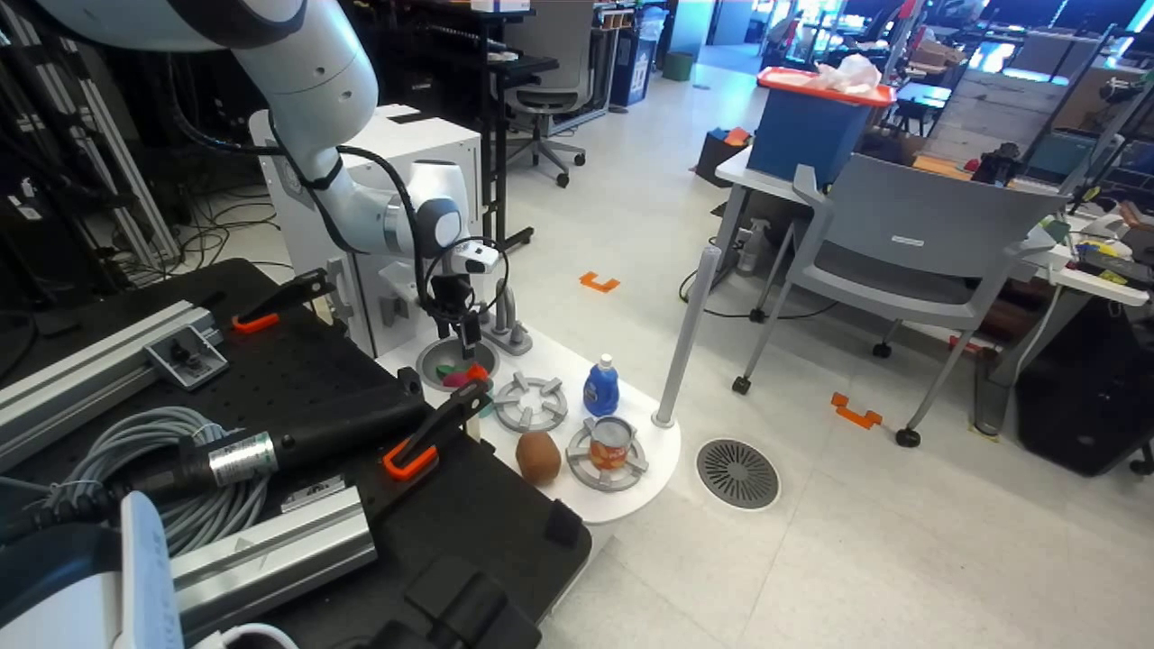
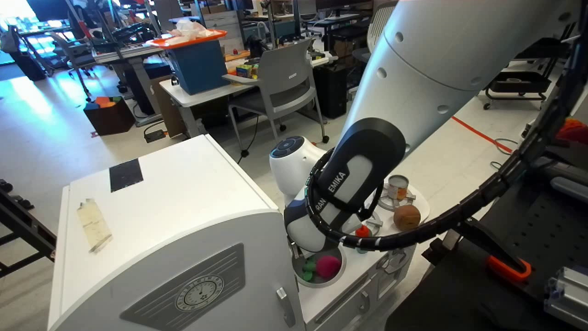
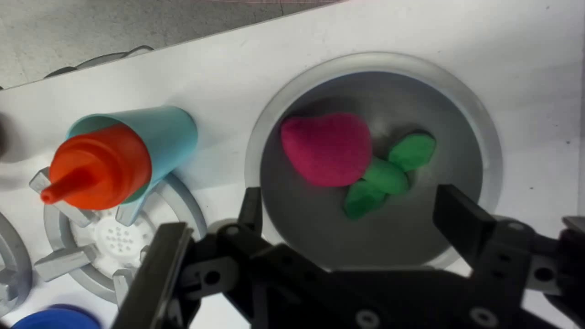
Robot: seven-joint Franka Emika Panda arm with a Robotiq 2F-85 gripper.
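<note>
A magenta, round-bodied plush piece with a green leafy end (image 3: 329, 148) lies inside the grey round sink bowl (image 3: 491, 142). Above the bowl, my gripper is open; its two fingers stand wide apart and no object is between them. The plush lies farther towards the top of the wrist view than the fingertips. Left of the bowl stands a teal cup (image 3: 170, 129) with a red-orange nozzle-topped bottle (image 3: 104, 164) inside it. In the second exterior view the arm hides the gripper, while the magenta plush (image 2: 328, 266) shows in the bowl.
On the white counter are two grey burners, a blue bottle (image 1: 601, 388), an open can (image 1: 611, 442) on the front burner and a brown egg-shaped object (image 1: 537, 458). The faucet (image 1: 508, 324) rises beside the bowl. A white cabinet (image 2: 165, 182) adjoins the counter.
</note>
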